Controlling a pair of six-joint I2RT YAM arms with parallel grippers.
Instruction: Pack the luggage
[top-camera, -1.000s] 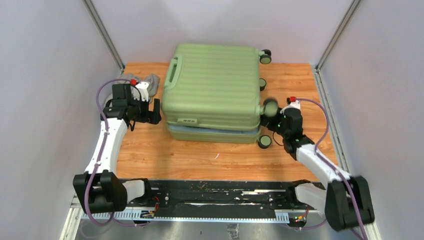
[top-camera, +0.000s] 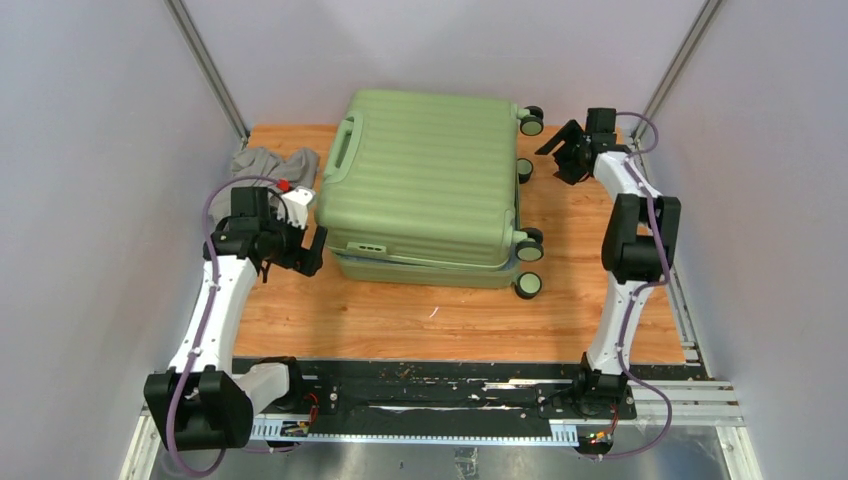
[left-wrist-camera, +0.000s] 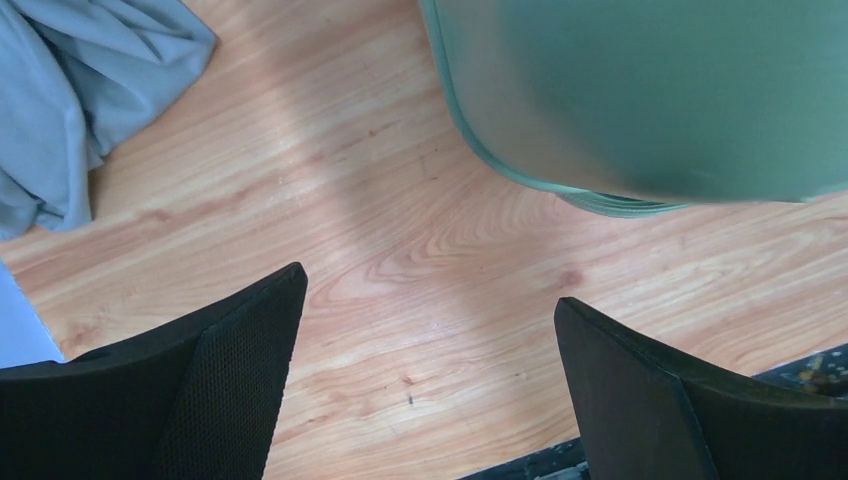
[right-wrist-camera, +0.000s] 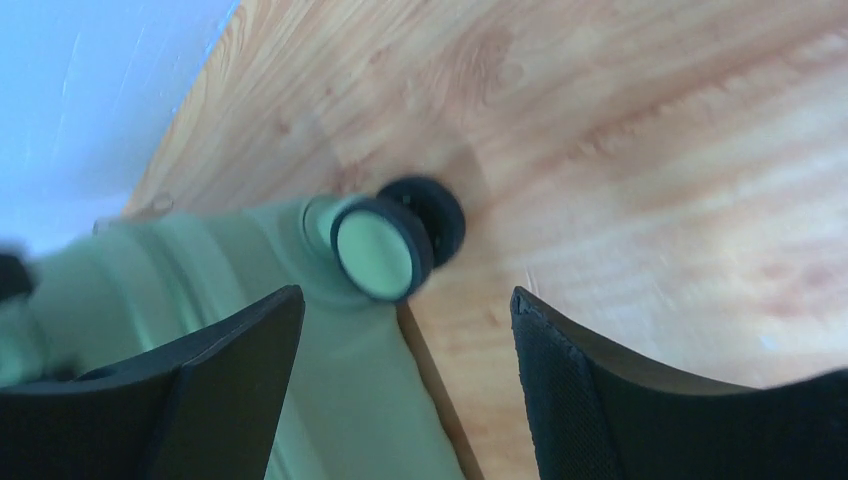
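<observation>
The green suitcase (top-camera: 420, 175) lies in the middle of the table, lid down on its base, with a thin gap along the front seam. My left gripper (top-camera: 305, 250) stands open beside its front-left corner; in the left wrist view the suitcase corner (left-wrist-camera: 640, 90) is above empty wood between the fingers. My right gripper (top-camera: 560, 145) is at the back right, fingers apart and empty, near the rear wheels; the right wrist view, blurred, shows a wheel (right-wrist-camera: 375, 250) and the suitcase's green side beyond its fingertips.
A grey cloth (top-camera: 260, 165) lies at the back left, partly behind my left arm. Bare table (top-camera: 430, 325) runs along the front and right of the suitcase. Walls border the back and sides.
My right gripper has moved from the front-right wheel up to the back right. The lid's front has settled a little lower. My left gripper has shifted slightly toward the front.
</observation>
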